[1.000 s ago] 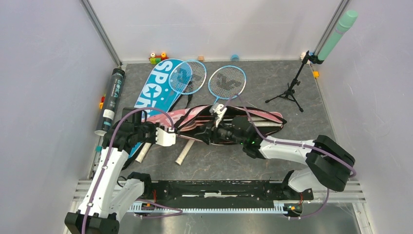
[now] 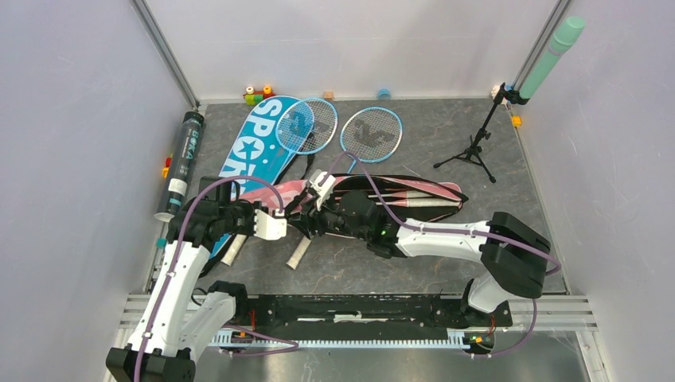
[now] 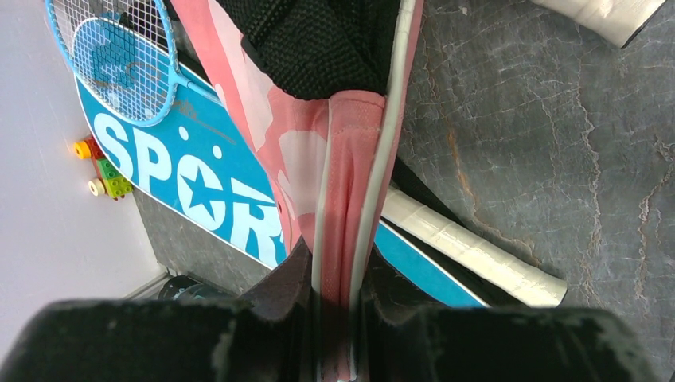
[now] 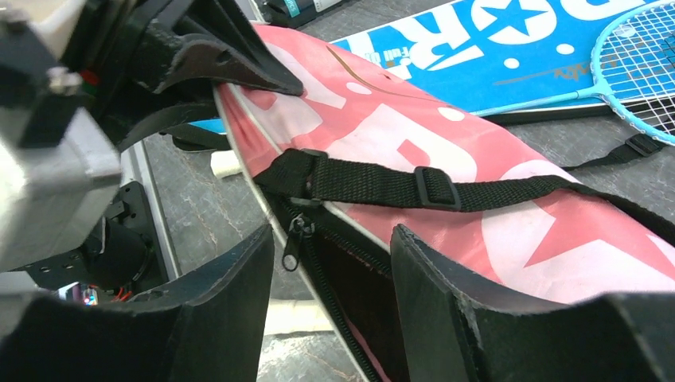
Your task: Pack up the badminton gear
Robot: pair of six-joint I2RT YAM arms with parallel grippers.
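Note:
A pink patterned racket bag (image 2: 446,191) lies across the floor's middle, its zipper apart on the right side. My left gripper is shut on the narrow end of the pink bag (image 3: 350,143). My right gripper stands open above the zipper's edge; the zipper pull (image 4: 294,243) hangs between its fingers, apart from them. A black strap (image 4: 374,183) crosses the bag there. Two blue rackets lie behind: one racket (image 2: 306,126) over the blue SPORT bag (image 2: 253,139), the other racket (image 2: 372,134) farther right, its handle (image 2: 299,251) showing in front of the bag.
The black tube (image 2: 183,163) lies along the left wall. A small tripod (image 2: 476,147) stands at the back right, and toy blocks (image 2: 259,95) sit by the back wall. Bare floor (image 2: 398,274) is free at front right.
The right arm has moved left along the pink bag, up to its narrow end close beside the left gripper. The left arm has stayed put.

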